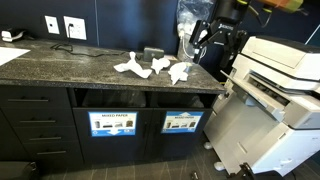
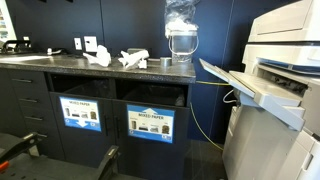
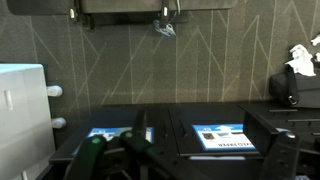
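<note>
My gripper [image 1: 199,47] hangs in the air at the upper right of exterior view 1, in front of the bagged bucket. Its dark fingers [image 3: 128,152] stand wide apart along the bottom of the wrist view, open with nothing between them. Crumpled white papers [image 1: 131,66] lie on the dark countertop [image 1: 75,68], clear of the gripper. More white paper [image 3: 301,60] shows at the right edge of the wrist view. Below the counter are two open-topped bins with mixed paper signs [image 1: 113,123].
A clear bucket [image 2: 183,42] with a plastic bag on top stands at the counter's right end, near a small grey can [image 2: 167,64]. A large white printer [image 2: 275,90] with a protruding tray occupies the right. Patterned carpet [image 3: 150,65] lies below.
</note>
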